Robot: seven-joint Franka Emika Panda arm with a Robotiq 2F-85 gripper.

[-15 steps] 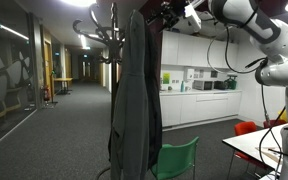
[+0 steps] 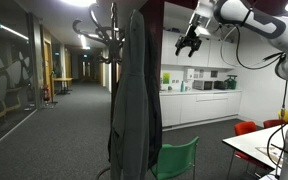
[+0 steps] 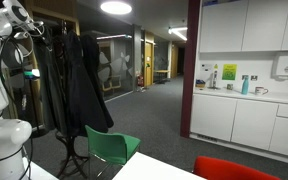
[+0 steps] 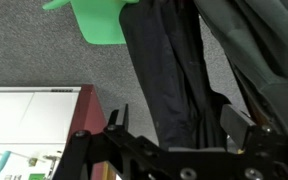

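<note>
A coat stand (image 2: 113,60) carries long dark coats (image 2: 134,100), which hang down most of its height. In the wrist view, a black coat (image 4: 164,65) and a grey-green coat (image 4: 249,45) are seen beyond my spread fingers. My gripper (image 2: 188,47) is high up, to the right of the coats and apart from them in exterior view 1. It stands open, with nothing gripped. In exterior view 2 the arm (image 3: 6,45) is at the top left, near the top of the stand.
A green chair (image 3: 111,147) stands beside the coats, near a white table (image 3: 149,168). A red chair (image 3: 229,168) is close to the table. White cabinets and a counter (image 3: 246,97) line the wall. The corridor floor (image 2: 69,120) is clear.
Over the last second my gripper has moved right and downward in exterior view 1, away from the top of the coats. The coats and the stand look unmoved.
</note>
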